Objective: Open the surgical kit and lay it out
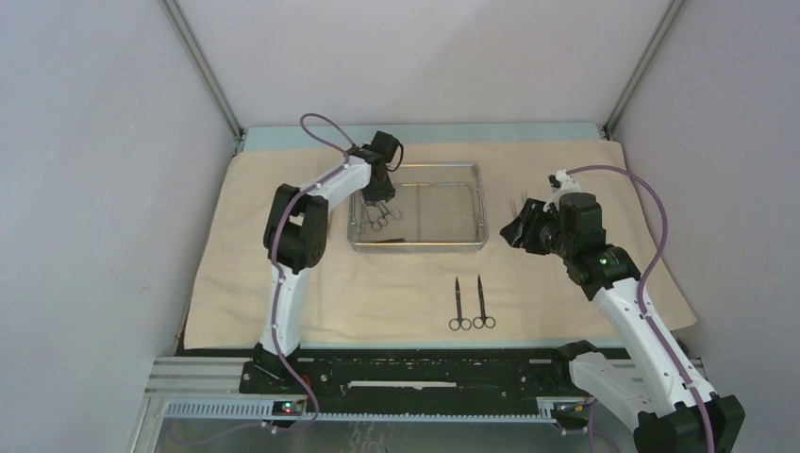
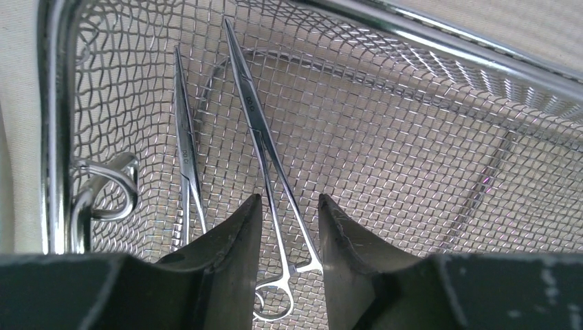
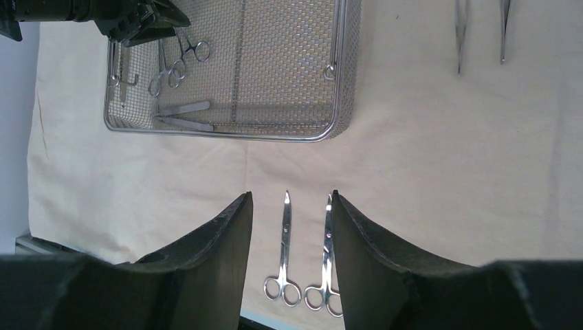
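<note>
A wire mesh tray [image 1: 479,203] stands on the beige cloth in the top view. My left gripper is over its left part, fingers part open, above a long clamp [image 2: 251,110] whose shanks run between the fingers in the left wrist view; contact cannot be told. A second clamp [image 2: 184,130] lies left of it. Finger rings [image 3: 201,51] poke out below the left gripper in the right wrist view. Two pairs of scissors [image 3: 285,251] lie side by side on the cloth below my open, empty right gripper, which hovers right of the tray.
Flat handled instruments [image 3: 185,108] rest near the tray's front-left corner. Two thin tweezer-like tools [image 3: 462,34] lie on the cloth right of the tray. The cloth [image 1: 377,302] is bare in front of the tray, left of the scissors.
</note>
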